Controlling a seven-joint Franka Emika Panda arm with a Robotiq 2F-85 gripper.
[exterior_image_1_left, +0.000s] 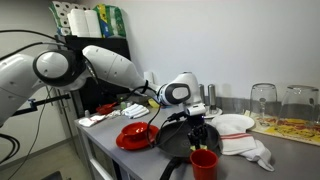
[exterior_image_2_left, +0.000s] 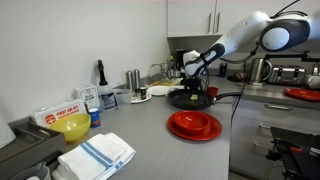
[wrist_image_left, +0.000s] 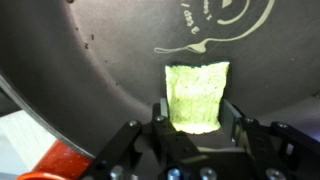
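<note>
A pale yellow-green sponge-like block (wrist_image_left: 197, 92) sits between the fingertips of my gripper, which is shut on it. Beneath it in the wrist view is the dark inside of a frying pan (wrist_image_left: 110, 85), with a pale printed pattern on its bottom. Exterior view 1 has my gripper (exterior_image_1_left: 197, 135) low inside the black pan (exterior_image_1_left: 172, 135), pointing down. Far across the counter in exterior view 2, the same pan (exterior_image_2_left: 181, 101) and the block (exterior_image_2_left: 194, 97) appear small. Whether the block presses on the pan cannot be told.
A red cup (exterior_image_1_left: 204, 165) stands close in front of the pan. Red bowls (exterior_image_1_left: 136, 134) lie to its left, a white cloth (exterior_image_1_left: 238, 143) to its right. Glass jars (exterior_image_1_left: 264, 101) stand farther right. Exterior view 2 has folded white towels and a yellow bowl in the foreground.
</note>
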